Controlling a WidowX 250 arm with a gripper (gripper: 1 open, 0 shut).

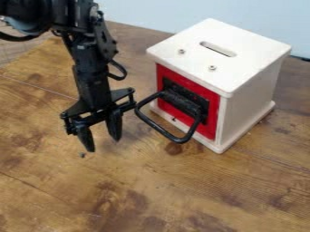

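A black robot gripper [100, 132] points down at the wooden table [145, 195], left of a white box [224, 50] with a red front [208, 123]. Its two fingers stand apart with nothing visible between them. A black looped handle [164, 129] sticks out from the box's black front panel toward the gripper, which is beside it, not touching it. A small dark speck lies on the table below the fingers.
Bare wooden table fills the foreground and the area right of the box. The box stands at the back right, before a pale wall. The arm reaches in from the upper left.
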